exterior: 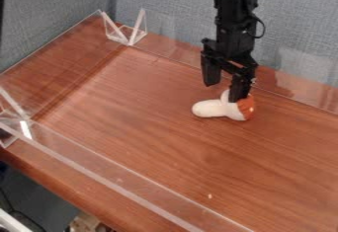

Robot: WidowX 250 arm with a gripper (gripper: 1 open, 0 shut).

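Note:
A soft-looking white object with an orange-red end (pixel 211 109) lies on the wooden table toward the back right. My black gripper (pixel 222 86) hangs just over it, open, its two fingers apart and pointing down, the right one at the object's orange end and partly in front of or against it; whether it touches, I cannot tell.
The wooden table (pixel 132 127) is mostly clear. Clear plastic walls run along its edges, with a clear plastic bracket (pixel 126 34) at the back left corner. Grey padded panels stand behind.

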